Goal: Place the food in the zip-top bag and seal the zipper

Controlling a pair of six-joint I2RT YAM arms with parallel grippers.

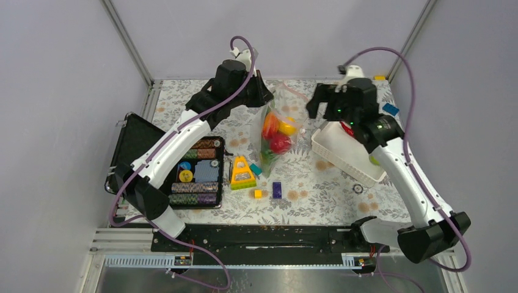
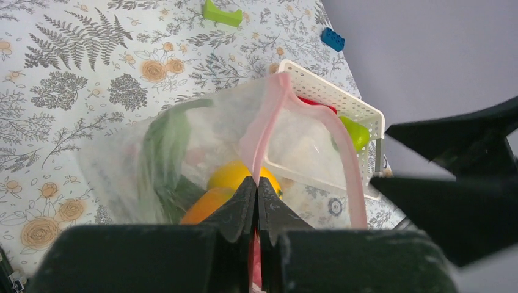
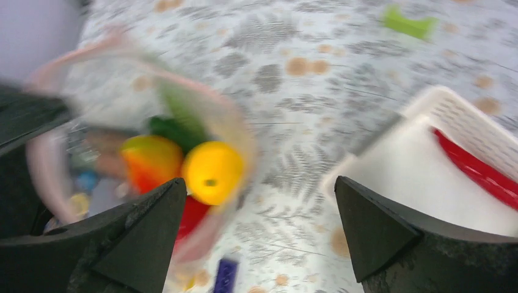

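Note:
A clear zip top bag (image 1: 282,143) with pink zipper holds toy food: orange, yellow (image 3: 211,171), red and green pieces. My left gripper is shut on the bag's pink zipper edge, holding it up. My right gripper stands open, right of the bag in the top view, over the white basket's left side, nothing between its fingers.
The white basket (image 1: 330,155) holds a red pepper (image 3: 467,162) and a green item. A chip case (image 1: 128,146), yellow toy (image 1: 242,177) and small blocks lie around. A green bracket (image 2: 223,15) is at the back.

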